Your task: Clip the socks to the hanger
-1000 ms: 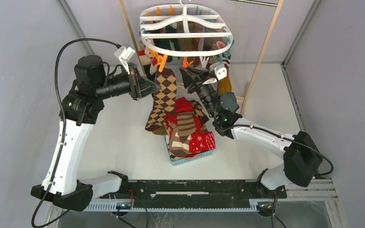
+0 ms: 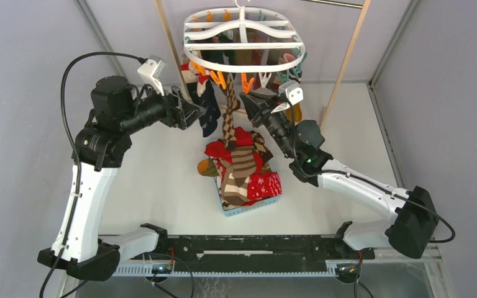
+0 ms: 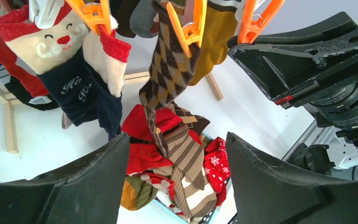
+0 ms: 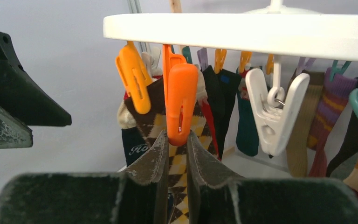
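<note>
The white hanger (image 2: 243, 67) hangs at the back with clips and several socks around it. A brown argyle sock (image 3: 171, 63) hangs from an orange clip (image 3: 187, 30), in front of my left gripper, which is open with nothing between its fingers. In the top view the left gripper (image 2: 200, 113) stands left of that sock, apart from it. My right gripper has its narrowly spaced fingertips on either side of the lower end of another orange clip (image 4: 182, 100), which holds no sock. Whether they press on it, I cannot tell.
A blue basket (image 2: 253, 210) heaped with socks stands on the white floor below. An empty white clip (image 4: 276, 112) hangs right of the right gripper's clip. Wooden poles (image 2: 346, 62) stand at both sides. Bare floor lies left and right of the basket.
The argyle sock has swung and turned from broadside to edge-on, moving right, away from the left gripper. The left gripper has opened and shifted slightly left. The right arm has moved slightly right.
</note>
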